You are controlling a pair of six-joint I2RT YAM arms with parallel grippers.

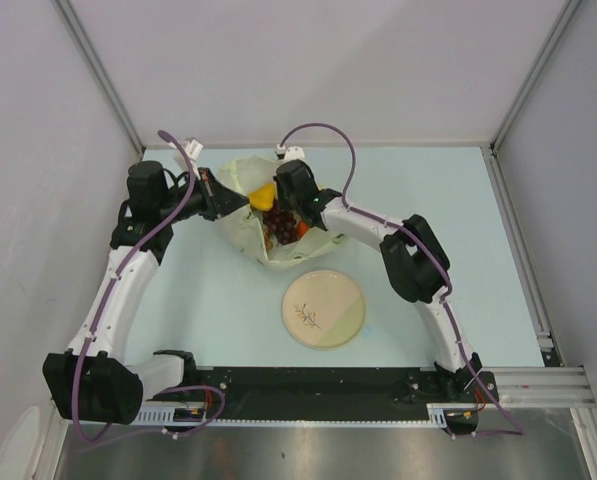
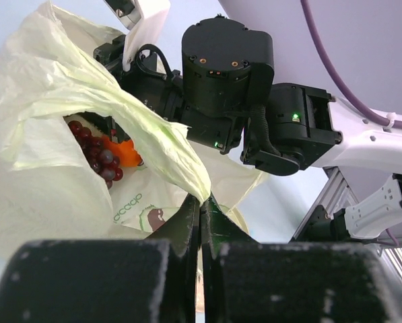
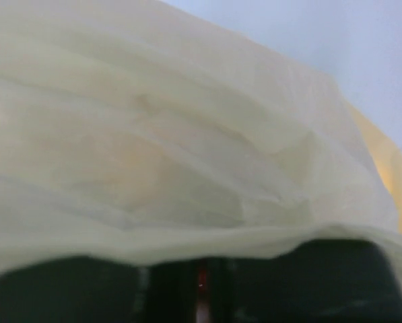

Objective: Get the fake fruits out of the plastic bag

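A crumpled off-white plastic bag (image 1: 248, 240) lies open at the back middle, holding yellow fruit (image 1: 261, 198), dark red grapes (image 2: 96, 151) and an orange fruit (image 2: 123, 153). My left gripper (image 1: 240, 200) is shut at the bag's left rim; in the left wrist view the fingertips (image 2: 191, 214) meet at the bag's edge. My right gripper (image 1: 283, 200) is down inside the bag, over the fruit; in the right wrist view the bag covers much of its dark fingers (image 3: 308, 282), so their opening cannot be made out.
A round beige plate (image 1: 323, 300) with a twig print lies in front of the bag. The pale blue table (image 1: 458, 240) is clear to the right and at the front left.
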